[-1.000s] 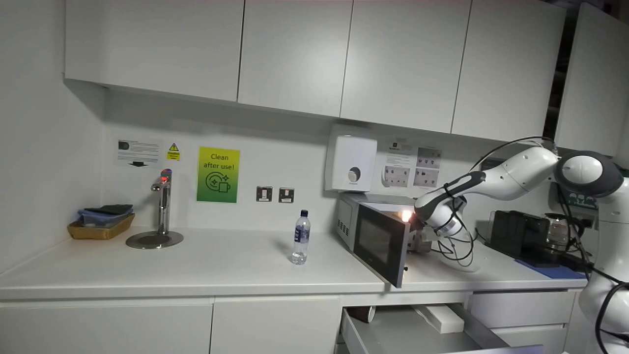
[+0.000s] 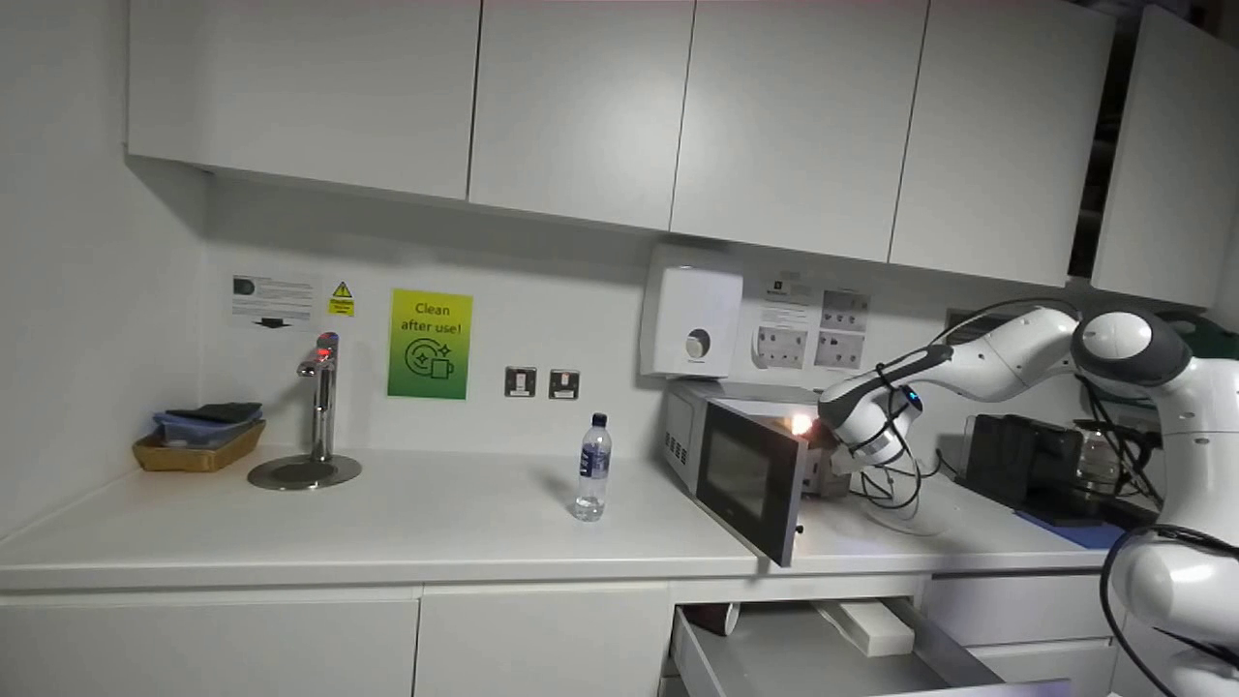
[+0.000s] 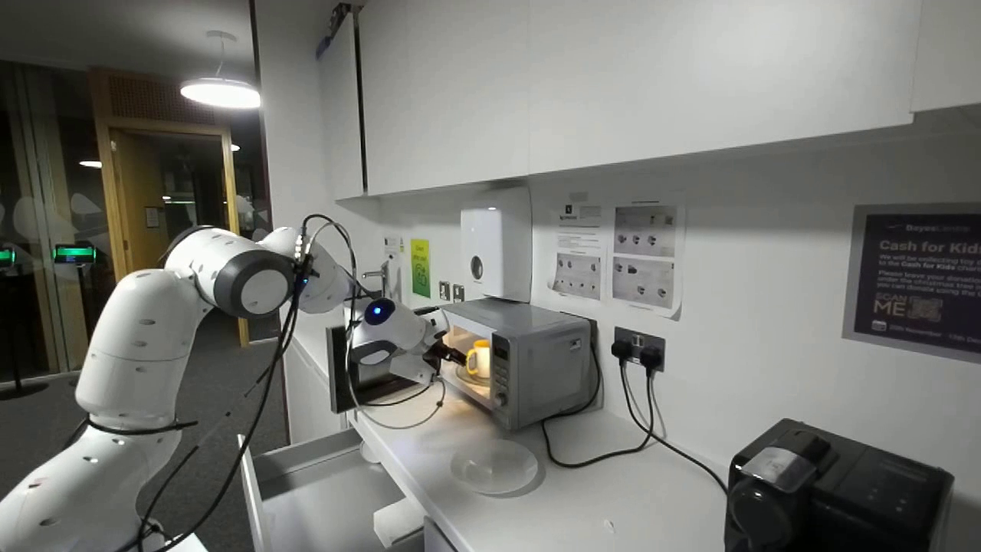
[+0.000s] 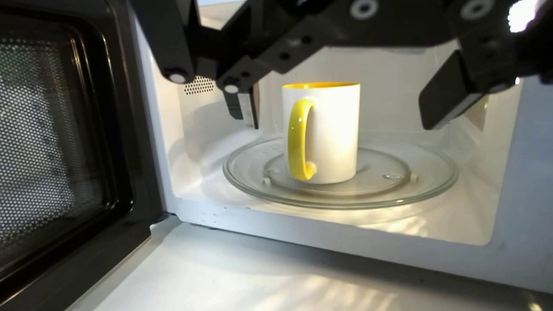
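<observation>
A white mug (image 4: 334,134) with a yellow handle and yellow inside stands upright on the glass turntable (image 4: 435,179) in the lit microwave (image 3: 549,359). Its handle faces front left in the wrist view. My gripper is open at the microwave's mouth, its two fingers spread to either side of the mug in that view with clear gaps. No contact with the mug shows. In exterior view 2 the mug (image 3: 480,359) appears just beyond the fingertips. The microwave door (image 4: 62,145) stands swung open on the left.
An open drawer (image 2: 767,662) juts out below the counter. A clear plate (image 3: 494,466) lies beside the microwave, and cables trail behind it. A water bottle (image 2: 592,470) stands left of the door; a black coffee machine (image 3: 837,487) sits further right.
The arm's elbow and base links have shifted left in exterior view 1, and the wrist has turned slightly. Door, drawer and bottle look unmoved.
</observation>
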